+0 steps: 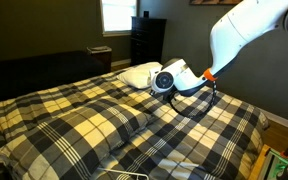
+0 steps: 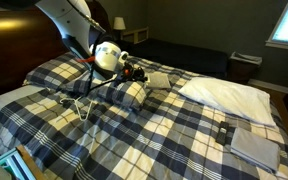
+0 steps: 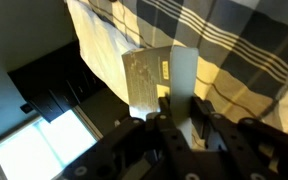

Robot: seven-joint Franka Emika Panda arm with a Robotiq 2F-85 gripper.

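Pointing mostly sideways over the plaid bed, my gripper is shut on a pale, narrow thing (image 3: 184, 68), whose full shape I cannot make out. Just past it in the wrist view is a flat tan piece (image 3: 144, 72), seemingly above the cover; whether the two are joined I cannot tell. Exterior view 2 has a beige flat thing (image 2: 159, 81) close to the right of my gripper (image 2: 138, 74). The arm's wrist hides the fingertips in exterior view 1.
A white pillow (image 2: 224, 98) lies on the bed's far side. Near it in exterior view 2 are a grey-white flat box (image 2: 255, 148) and a dark remote-like object (image 2: 224, 133). Bunched plaid bedding (image 1: 76, 135) rises beside the arm. A white wire clothes hanger (image 2: 79, 104) lies there too.
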